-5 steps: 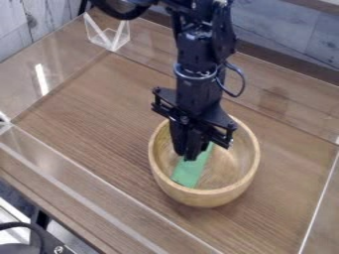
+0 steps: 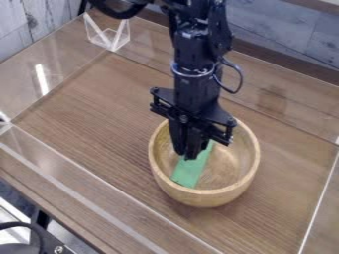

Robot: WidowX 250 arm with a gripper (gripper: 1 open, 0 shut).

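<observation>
My black gripper (image 2: 189,140) hangs from the top of the view over the near half of the table, its lower end reaching into a beige bowl (image 2: 228,189). Inside the bowl lies a light green object (image 2: 188,171), its upper part partly hidden behind the gripper. The fingertips are dark and overlap the green object, so I cannot tell whether they are open or shut, or whether they touch it.
The wooden table (image 2: 93,119) is clear to the left of the bowl and behind it. A clear plastic piece (image 2: 109,32) stands at the back left corner, near the walls. Dark cable shows at the lower left edge.
The gripper has shifted very slightly over the last second. The bowl and the green object look to be in the same place.
</observation>
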